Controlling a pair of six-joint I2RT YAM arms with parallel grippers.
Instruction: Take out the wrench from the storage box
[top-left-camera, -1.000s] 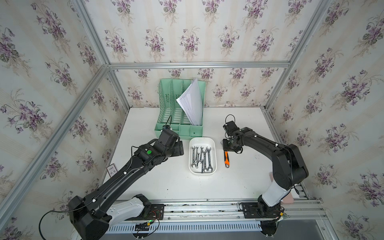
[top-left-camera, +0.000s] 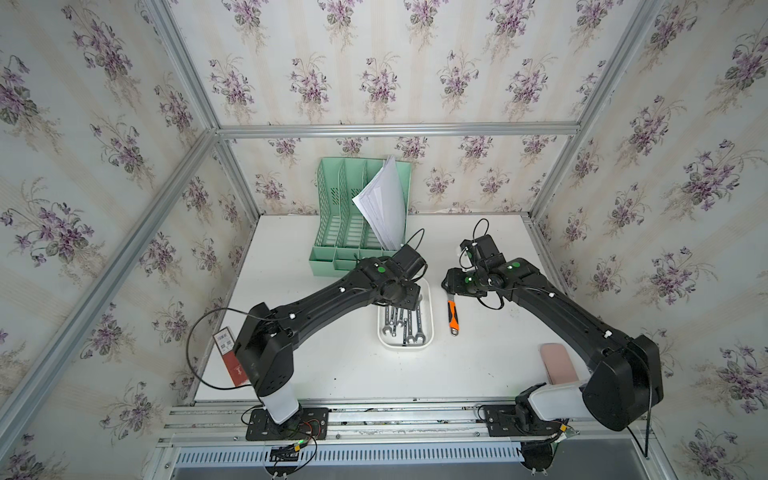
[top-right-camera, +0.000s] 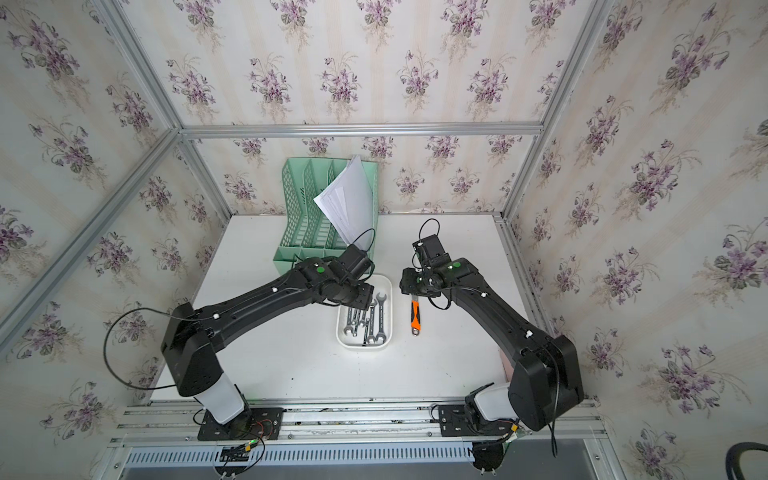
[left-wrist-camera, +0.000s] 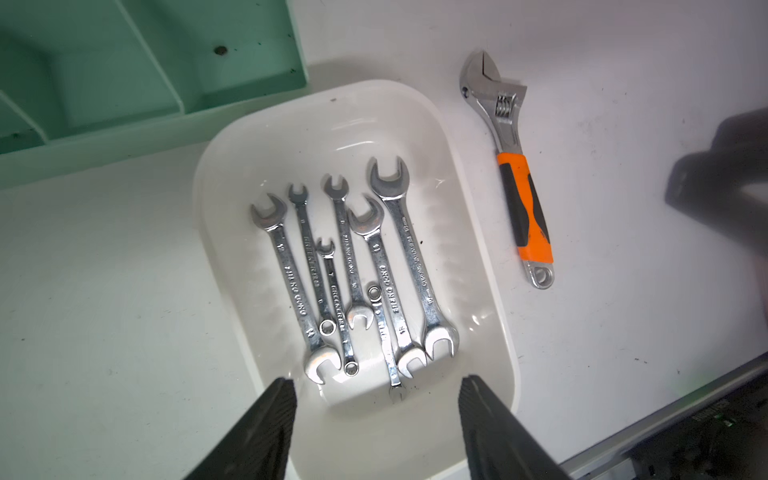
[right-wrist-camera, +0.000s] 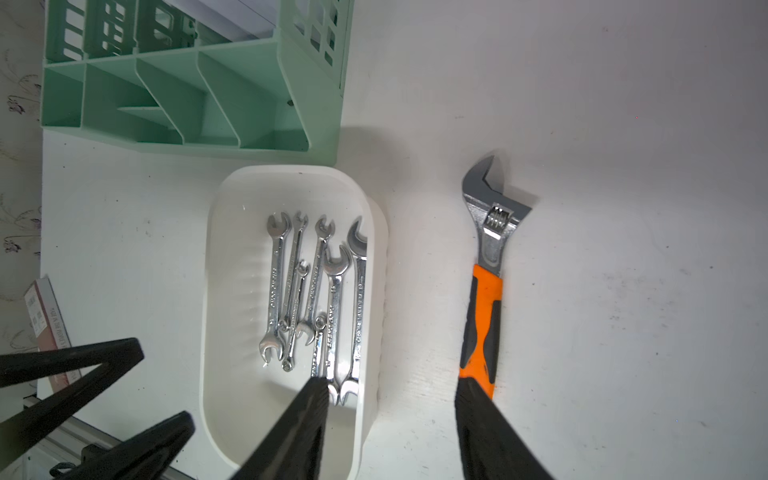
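Note:
In the left wrist view, the white storage box (left-wrist-camera: 220, 264) holds several silver wrenches lying roughly parallel; the biggest, a double open-ended wrench (left-wrist-camera: 414, 260), is nearest the box's right wall. My left gripper hangs over the box with its fingers spread and nothing between them. Outside the box, on the table to its right, lies an adjustable wrench (right-wrist-camera: 484, 320) with an orange and black handle. Over its lower end my right gripper stands open and empty, its left finger overlapping the box's edge in the right wrist view.
A green file organizer (top-left-camera: 340, 204) with white papers (top-left-camera: 384, 200) stands right behind the box. A red and white package (top-left-camera: 230, 356) lies at the table's left edge, a pink item (top-left-camera: 557, 364) at the right front. The table's front middle is clear.
My left gripper has swung right from beside the box to above it, hiding its back part. The right gripper drew back from the adjustable wrench. The wrenches look unmoved.

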